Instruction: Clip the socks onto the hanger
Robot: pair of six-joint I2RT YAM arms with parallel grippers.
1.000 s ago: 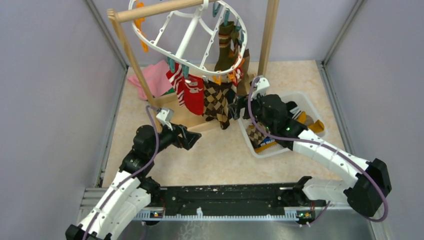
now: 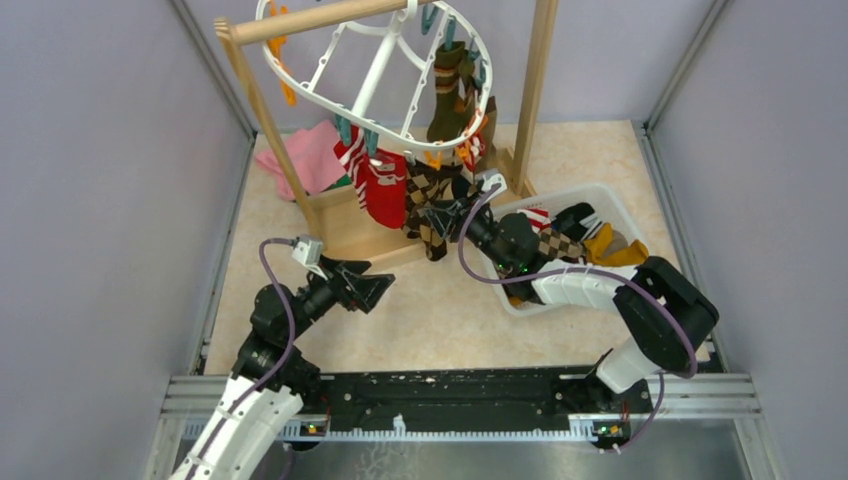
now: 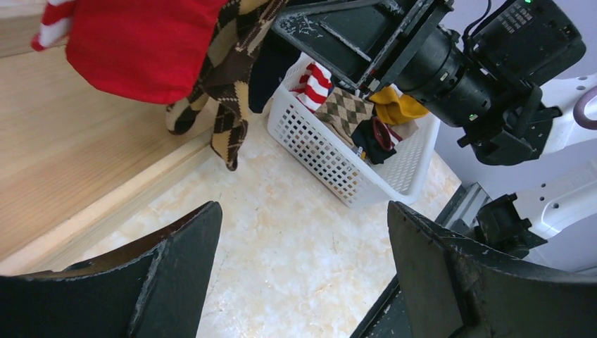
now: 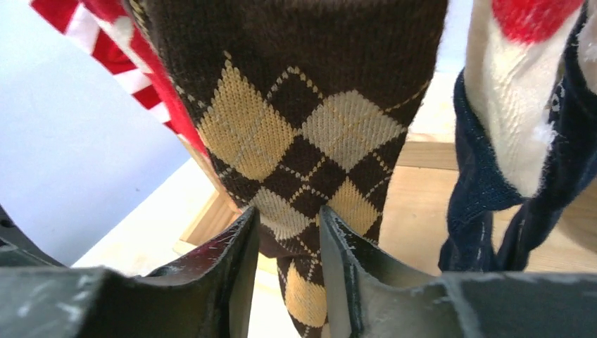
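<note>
Socks hang from the white round clip hanger (image 2: 380, 60): red-and-white socks (image 2: 385, 190), an olive striped sock (image 2: 448, 90) and a brown argyle sock (image 2: 425, 200), which fills much of the right wrist view (image 4: 296, 141). My right gripper (image 2: 440, 218) is right at the argyle sock, its fingertips against or just in front of the fabric; whether they grip it I cannot tell. My left gripper (image 2: 365, 290) stands open and empty, low in front of the wooden stand, with clear table between its fingers.
A white basket (image 3: 324, 155) of loose socks stands on the right. A pink cloth (image 2: 310, 155) lies behind the stand's left post (image 2: 270, 130). The front middle of the table is clear.
My right gripper has moved left and forward to the argyle sock. My left gripper has shifted slightly left and down in the top view.
</note>
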